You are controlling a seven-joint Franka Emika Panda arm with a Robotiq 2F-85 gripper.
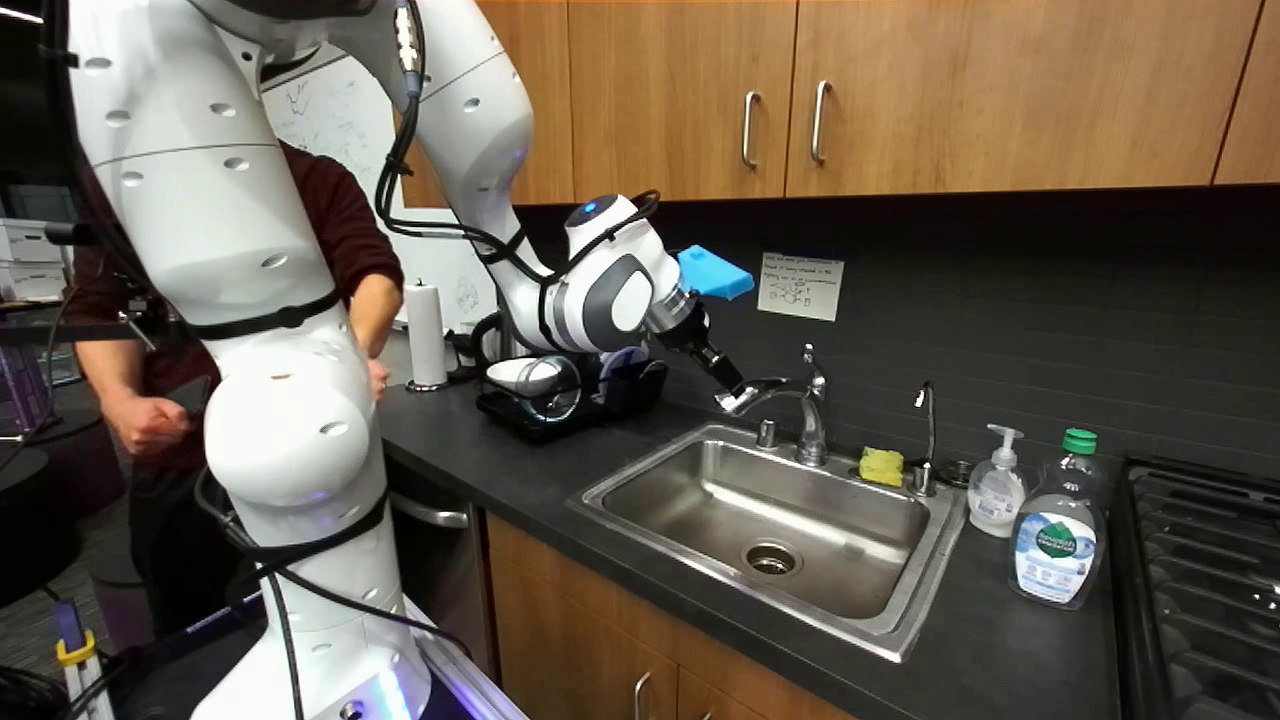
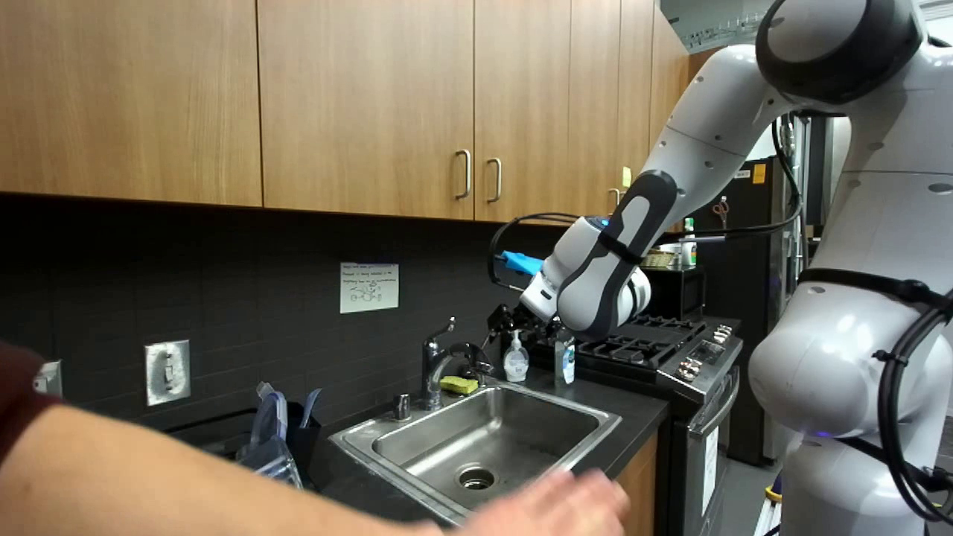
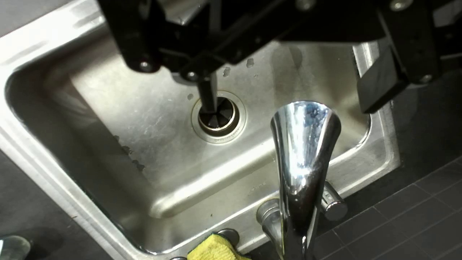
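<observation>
My gripper is open, its two black fingers spread wide with nothing held. A chrome faucet (image 3: 303, 164) points its spout up toward the gap between them in the wrist view. From exterior view 1, the gripper (image 1: 725, 374) angles down right by the spout tip of the faucet (image 1: 812, 420); whether they touch cannot be told. Beneath is the steel sink (image 1: 768, 528), its basin empty and the drain (image 3: 218, 117) visible. In exterior view 2 the arm's wrist partly hides the gripper (image 2: 505, 323).
A yellow sponge (image 1: 882, 466), soap pump (image 1: 997, 482) and dish soap bottle (image 1: 1058, 528) stand right of the faucet. The dish rack (image 1: 564, 390) is left of the sink. A person (image 1: 324, 240) stands behind the arm; a bare forearm (image 2: 223, 473) crosses exterior view 2's foreground.
</observation>
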